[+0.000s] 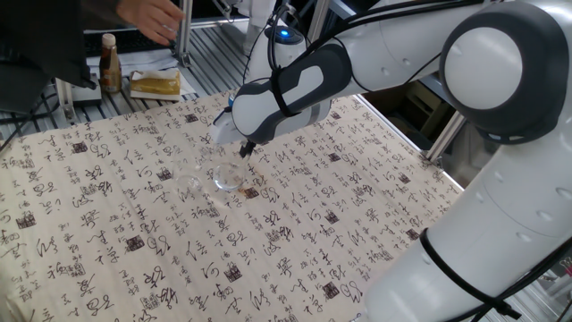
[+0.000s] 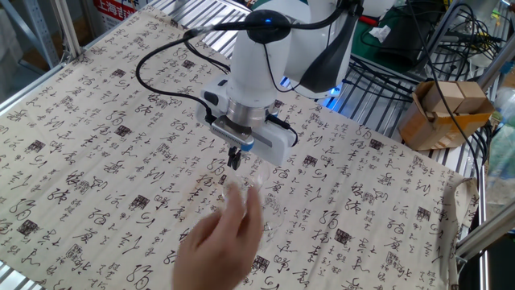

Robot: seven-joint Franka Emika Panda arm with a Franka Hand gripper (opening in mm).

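Observation:
A clear glass object [image 1: 228,177] shows against the patterned cloth in exterior view 1, with a second faint round transparent shape [image 1: 189,184] just left of it. Whether the two are one piece cannot be made out. My gripper [image 1: 246,150] points down at the upper right edge of the clear object; contact is unclear. From the other side, the dark fingertips of my gripper [image 2: 234,158] appear close together, but any thin clear thing between them would be hard to see. There the transparent object [image 2: 261,197] is faint and partly covered by a person's hand [image 2: 221,246].
The cloth [image 1: 116,259] is otherwise clear. A sauce bottle [image 1: 110,64] and a yellow packet [image 1: 155,84] stand beyond its far edge. A cardboard box [image 2: 442,117] sits beside the table. The person's hand [image 1: 154,18] is at the far side.

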